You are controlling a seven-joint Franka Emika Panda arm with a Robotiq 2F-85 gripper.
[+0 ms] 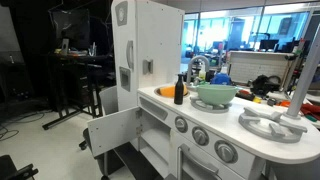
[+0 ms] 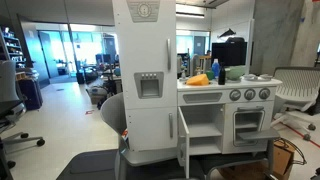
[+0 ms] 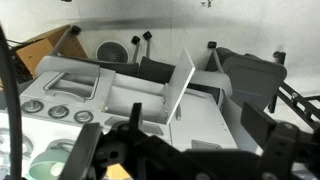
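Observation:
My gripper is open in the wrist view, its two dark fingers wide apart with nothing held between them. It looks down from above on a white toy kitchen. The lower cabinet door (image 1: pixel 115 130) stands swung outward, leaving the cabinet (image 2: pixel 203 130) open; its inside looks empty. From above, that door (image 3: pixel 181 84) appears as a pale panel beyond the fingers. On the counter (image 1: pixel 245 130) are a green bowl (image 1: pixel 212 94), a dark bottle (image 1: pixel 179 90) and something orange (image 1: pixel 163 91). Neither exterior view clearly shows the gripper.
The tall white fridge unit (image 2: pixel 148 80) rises beside the counter. An oven door (image 2: pixel 249 122) with a handle is closed. Dark chairs (image 3: pixel 252 78) and a cardboard box (image 2: pixel 282 160) stand around the kitchen. Open floor (image 1: pixel 50 145) lies to the left in the first exterior view.

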